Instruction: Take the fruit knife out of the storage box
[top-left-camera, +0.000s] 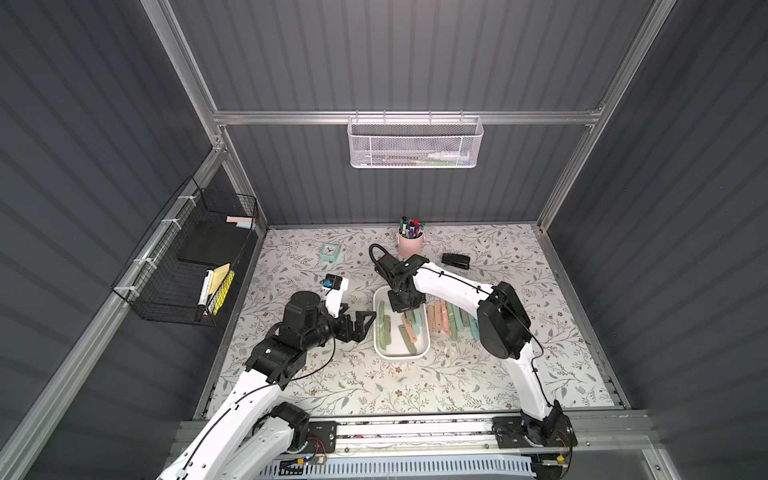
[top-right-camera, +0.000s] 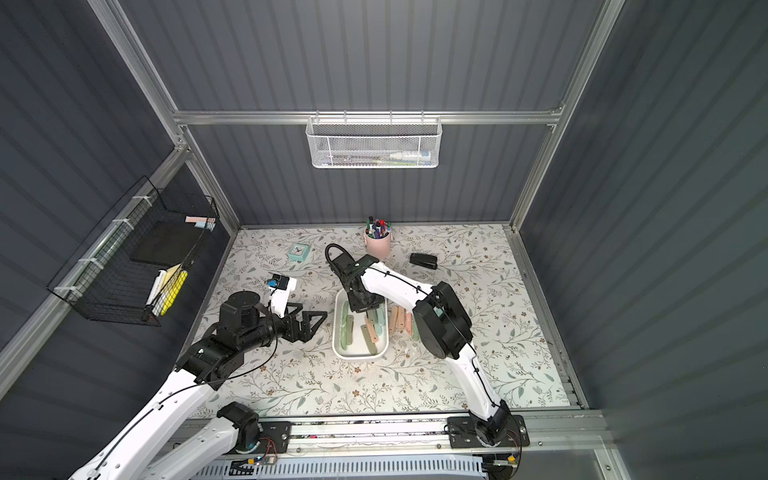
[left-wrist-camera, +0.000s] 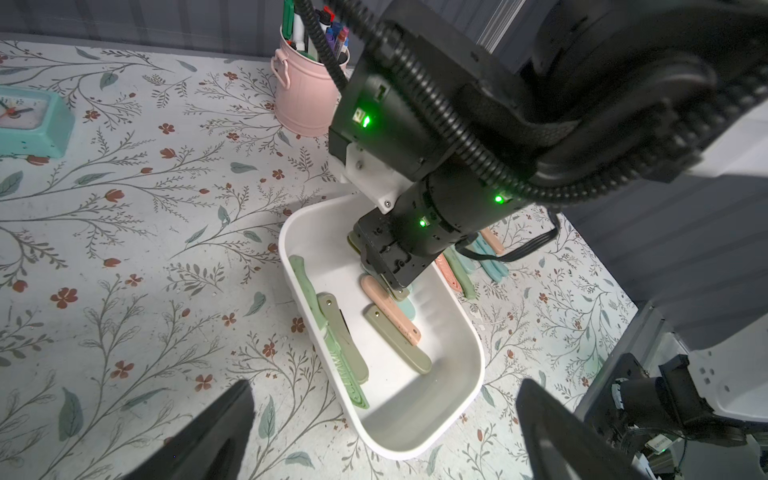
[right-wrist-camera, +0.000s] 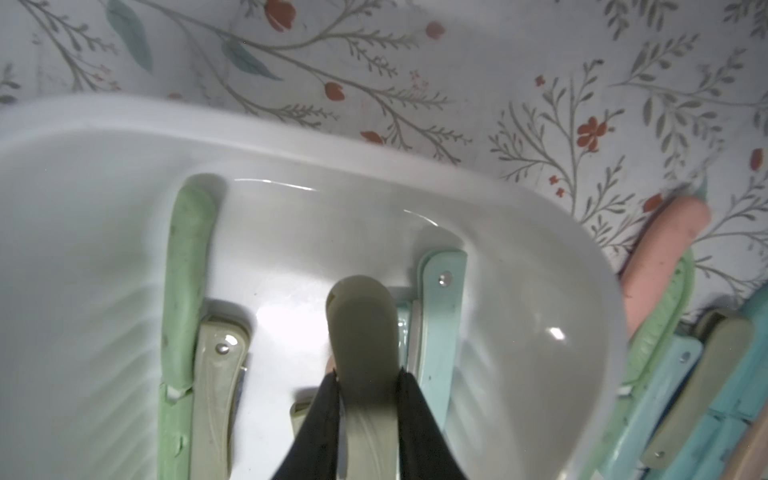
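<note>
An olive-green fruit knife (right-wrist-camera: 364, 320) is pinched by my right gripper, which is shut on it; its far part is hidden behind the fingers. The white storage box (left-wrist-camera: 308, 220) lies below and around that gripper. In the box are other knives: a light green one (left-wrist-camera: 345, 368), two olive ones, a peach one (left-wrist-camera: 392, 310) and light blue ones (right-wrist-camera: 442, 336). Left of the box, my left gripper (top-left-camera: 367, 325) stands open and empty, its fingers (left-wrist-camera: 209, 438) blurred at the edge of its wrist view.
Several knives (top-left-camera: 445, 317) lie in a row on the table just right of the box. A pink pen cup (left-wrist-camera: 304, 94) stands behind it, with a black stapler (top-left-camera: 456, 261) to the cup's right and a teal clock (top-left-camera: 329, 252) at the left. Table in front is clear.
</note>
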